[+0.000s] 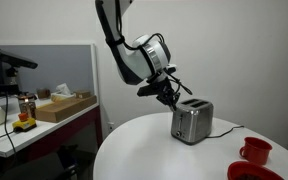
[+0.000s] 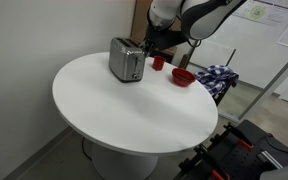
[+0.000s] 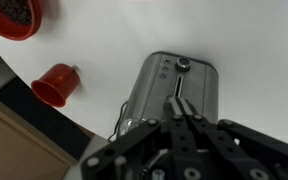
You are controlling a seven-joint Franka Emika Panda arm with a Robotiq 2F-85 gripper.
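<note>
A silver toaster (image 1: 192, 121) stands upright on the round white table (image 1: 144, 150). In the wrist view, the front of the toaster (image 3: 166, 88) shows its dark knob (image 3: 182, 64) and lever slot. My gripper is shut, its fingertips over the toaster's front face near the slot, and no object shows between them. In exterior view 1 the gripper (image 1: 173, 105) is at the upper left edge of the toaster. Whether the fingertips touch the metal or the lever I cannot tell.
A red mug (image 1: 255, 151) and a red bowl (image 1: 252, 172) with dark contents stand to the toaster's right. The toaster's cord (image 1: 226, 131) runs behind it on the table. The table's near side is clear. A side table with a cardboard box (image 1: 66, 106) stands at left.
</note>
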